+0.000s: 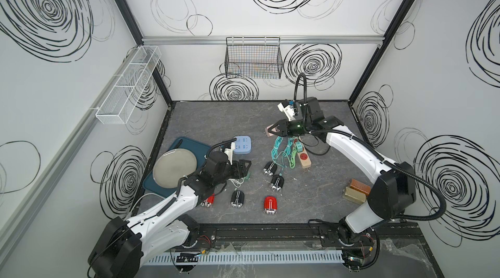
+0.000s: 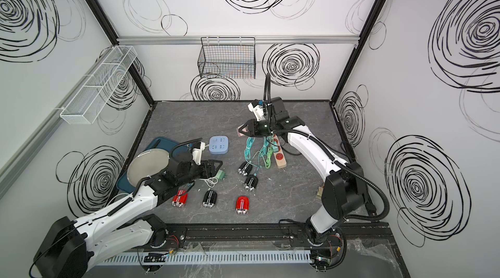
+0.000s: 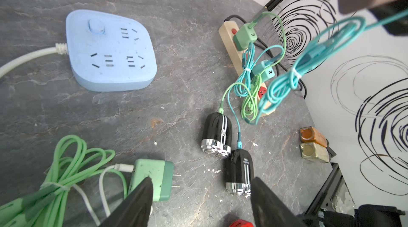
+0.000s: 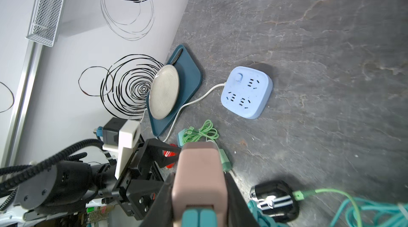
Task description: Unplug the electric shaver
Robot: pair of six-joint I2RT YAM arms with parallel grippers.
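My right gripper (image 1: 277, 130) is shut on a pink plug, whose prongs point outward in the left wrist view. A bundled teal cable (image 3: 282, 84) hangs from it. Below lies the beige power strip (image 3: 231, 52), with a green plug (image 3: 245, 36) and a teal plug (image 3: 264, 70) on it. Two black shavers (image 3: 216, 133) lie in front, tied to green and teal cords. My left gripper has its fingers apart, empty, near a loose green plug (image 3: 152, 178) with a coiled green cord on the table.
A blue socket block (image 1: 242, 145) with a white cable lies mid-table. Left of it is a blue tray (image 1: 204, 147) bearing a plate (image 1: 175, 168). Red shavers (image 1: 270, 204) and another black shaver (image 1: 237, 198) lie along the front. Two small boxes (image 1: 357, 190) are at front right.
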